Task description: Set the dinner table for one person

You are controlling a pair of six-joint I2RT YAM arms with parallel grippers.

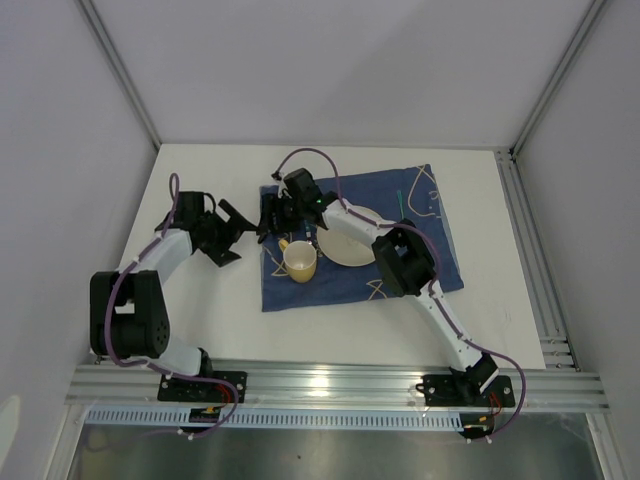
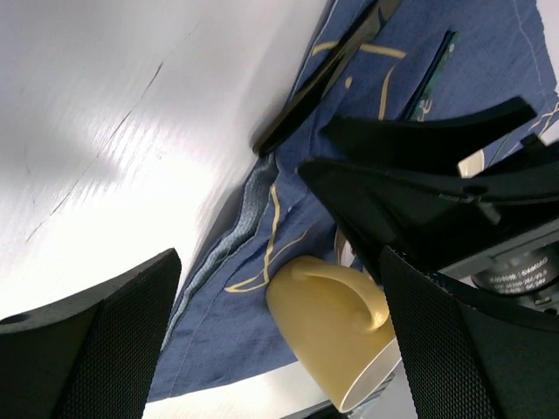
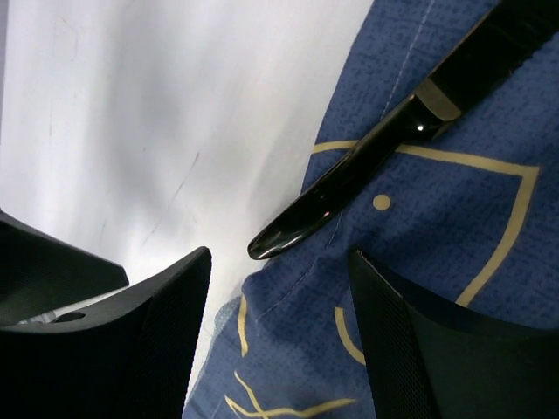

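Observation:
A blue placemat (image 1: 340, 290) holds a cream plate (image 1: 345, 250), a yellow mug (image 1: 300, 262) with its handle to the left, and a thin green item (image 1: 399, 205). A dark knife lies along the mat's left edge, also seen in the left wrist view. My right gripper is over that edge just near the knife, its fingertips apart with the knife's end seen between them. My left gripper (image 1: 235, 240) stands open left of the mat; its wrist view shows the mug below right and the right gripper's dark body reaching in from the right.
The two grippers are very close at the mat's left edge. The white table (image 1: 500, 300) is clear at the right, along the front and at the far left corner. Walls bound the back and sides.

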